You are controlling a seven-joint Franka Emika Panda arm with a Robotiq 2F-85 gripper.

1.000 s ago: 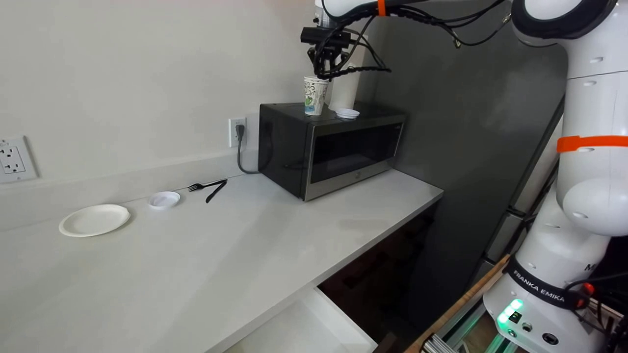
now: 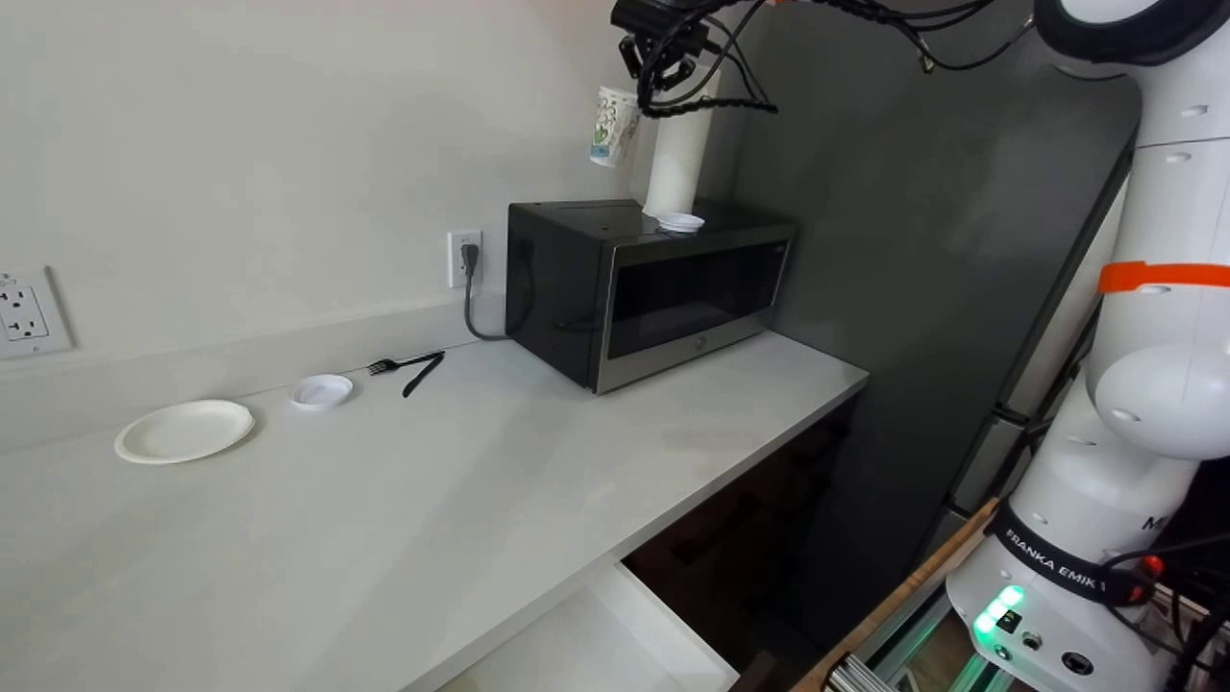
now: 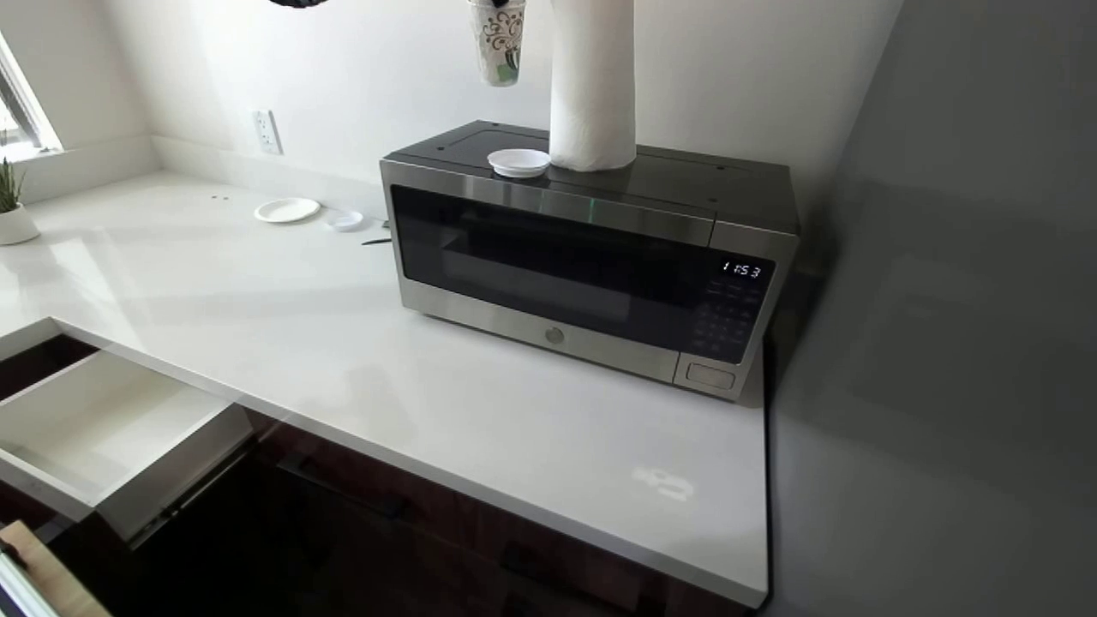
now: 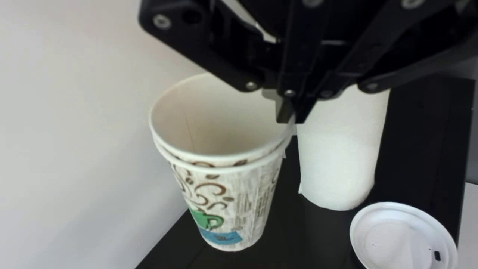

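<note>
Two nested paper cups (image 4: 228, 201) with a brown swirl and green mug print hang from my gripper, which is shut on their rim at the side nearest the paper towel roll. In exterior view 1 the cups (image 2: 614, 127) are in the air above the microwave's left end, slightly tilted. In exterior view 2 the cups (image 3: 499, 43) hang clear of the microwave top, and most of the gripper is out of frame there.
The microwave (image 3: 576, 267) carries a paper towel roll (image 3: 593, 87) and a white lid (image 3: 519, 161). On the counter lie a plate (image 2: 184, 432), a small white lid (image 2: 320, 392), a black fork (image 2: 404, 362) and a black knife (image 2: 423, 375). A drawer (image 3: 113, 422) stands open. Mid-counter is clear.
A second ago the cups stood on the microwave top with the gripper at their rim. Arm and cups have risen together, and the cups are now off the surface.
</note>
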